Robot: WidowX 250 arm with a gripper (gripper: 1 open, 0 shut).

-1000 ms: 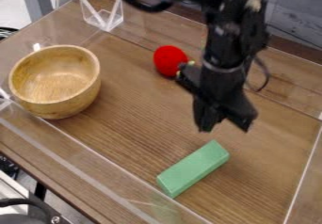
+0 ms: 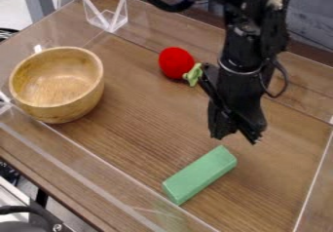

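Observation:
A black robot arm reaches down from the top right, its gripper (image 2: 219, 129) low over the table right of center, shut, with nothing visible between its fingers. Below it lies a green block (image 2: 200, 174). A red ball (image 2: 176, 61) sits behind and left of the gripper, beside a small green piece (image 2: 196, 74) partly next to the arm. A wooden bowl (image 2: 56, 87) stands at the left.
The wooden table (image 2: 117, 158) is clear between bowl and green block. A clear plastic stand (image 2: 107, 14) stands at the back left. The table's left edge shows at the lower left, and a raised wooden edge runs along the back right.
Since about a second ago the gripper has moved slightly to the right. The objects on the table stay in place.

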